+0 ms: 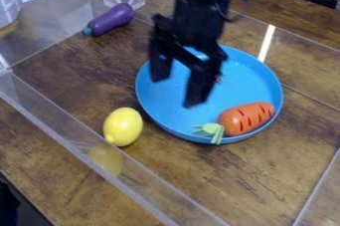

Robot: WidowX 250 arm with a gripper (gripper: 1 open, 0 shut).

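Note:
A dark gripper, blurred, hangs over the blue plate with its fingers apart and nothing visible between them. An orange toy carrot with a pale green top lies at the front right of the plate, below and right of the gripper. A yellow lemon lies on the wooden table left of the plate. A purple eggplant lies at the back left.
Clear walls or strips border the workspace at the left, front and right. Bare wooden table shows left of the plate and also in front of it.

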